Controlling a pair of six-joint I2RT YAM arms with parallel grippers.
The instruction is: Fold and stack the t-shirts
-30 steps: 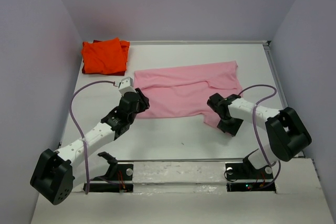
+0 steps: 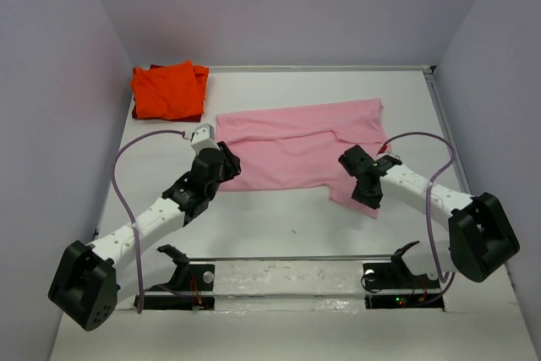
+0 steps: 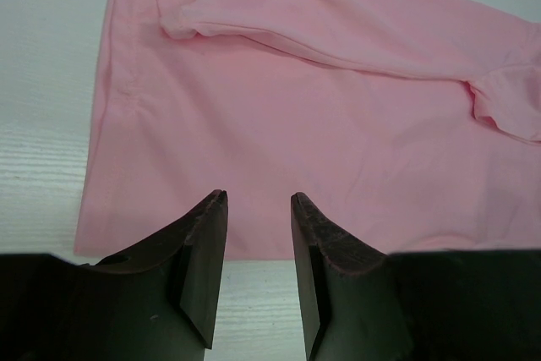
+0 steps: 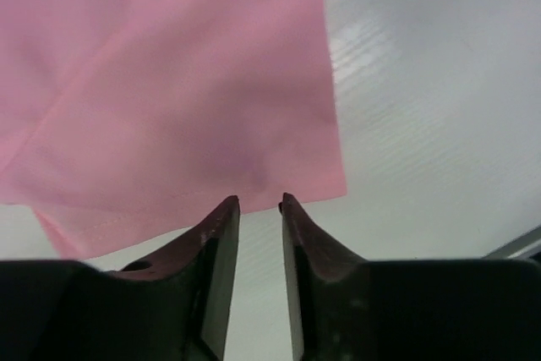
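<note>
A pink t-shirt (image 2: 279, 162) lies partly folded across the middle of the table, a band folded along its far side and a flap (image 4: 211, 141) reaching toward the front right. My left gripper (image 2: 230, 160) hovers over its left end; in the left wrist view its fingers (image 3: 194, 251) stand part open above the cloth's near edge, holding nothing. My right gripper (image 2: 367, 193) is above the front right flap, its fingers (image 4: 211, 251) a little apart, with nothing visible between them.
A stack of folded red cloth (image 2: 165, 90) on darker cloth sits at the back left. The white table (image 2: 279, 226) is bare in front of the pink shirt, within walls on the sides and back.
My right arm has shifted slightly right and up, uncovering more of the flap in the top view. My left arm and the shirt look unchanged.
</note>
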